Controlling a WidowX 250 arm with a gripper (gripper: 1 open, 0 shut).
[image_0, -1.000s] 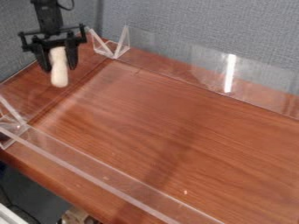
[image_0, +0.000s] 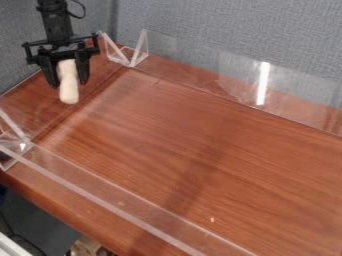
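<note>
My black gripper (image_0: 67, 70) is at the upper left, over the left part of the wooden surface. It is shut on a pale cream, elongated object (image_0: 68, 85), held upright between the fingers with its lower end hanging below them. Whether that end touches the surface is hard to tell.
Clear plastic walls (image_0: 241, 77) edge the wooden surface (image_0: 214, 150), with clear corner brackets (image_0: 127, 52) at the back left and near left. The middle and right of the surface are clear. A grey padded wall stands behind.
The gripper and the cream object are very slightly lower or shifted than about a second ago; otherwise the scene looks the same.
</note>
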